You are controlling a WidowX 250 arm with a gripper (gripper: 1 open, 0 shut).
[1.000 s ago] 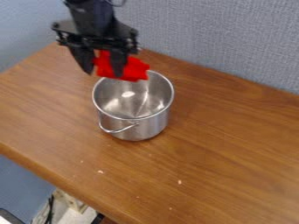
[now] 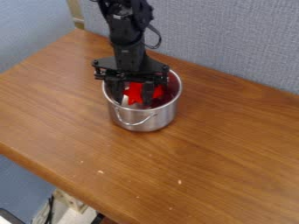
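Note:
My black gripper (image 2: 131, 86) reaches down from the top of the view into a silver metal pot (image 2: 142, 117) with a thin wire handle. A red object (image 2: 142, 91) sits inside the pot between the fingers, which look shut on it. The gripper partly hides the object and the pot's inside.
The pot stands on a wooden table (image 2: 211, 166) with free room to the right and in front. A blue-grey wall lies behind, and the table's left edge drops to a floor at lower left.
My gripper has moved down with the red object, from above the pot's rim to inside the pot.

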